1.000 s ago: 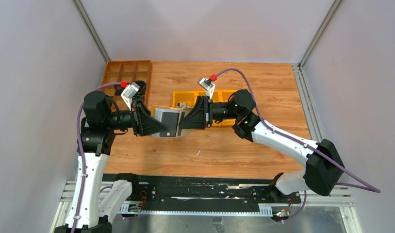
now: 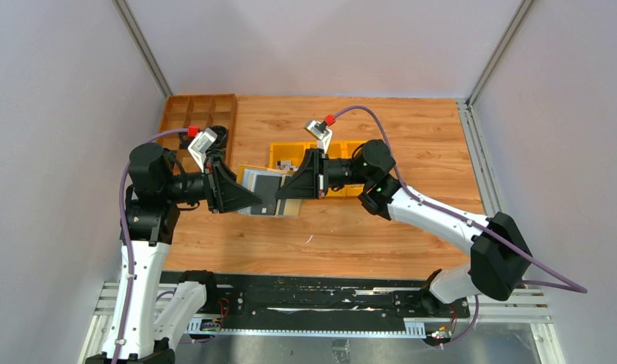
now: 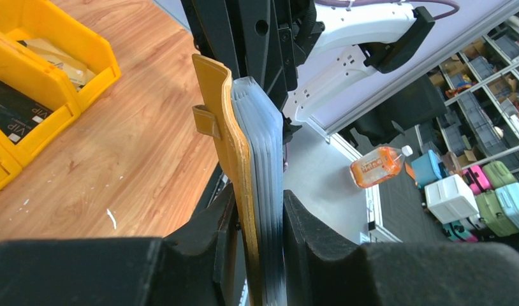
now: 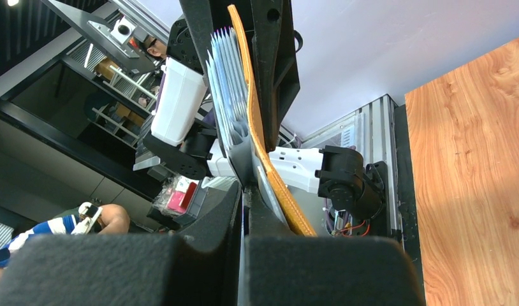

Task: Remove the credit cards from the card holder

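A yellow-tan card holder with clear sleeves and cards point(image 2: 264, 189) is held up between my two grippers, above the table. In the left wrist view its spine and sleeves point(image 3: 260, 159) run down between the fingers of my left gripper, which is on it. In the right wrist view the fanned sleeves point(image 4: 228, 95) and tan cover point(image 4: 270, 166) rise just beyond the fingertips of my right gripper, which is shut; I see no card clearly between them.
Yellow bins point(image 2: 343, 148) sit at the back centre of the wooden table point(image 2: 366, 243), and a wooden divided tray point(image 2: 199, 106) at the back left. The front of the table is clear.
My right gripper has shifted slightly left since a second ago, with a small wobble. The left gripper and holder are nearly unchanged.
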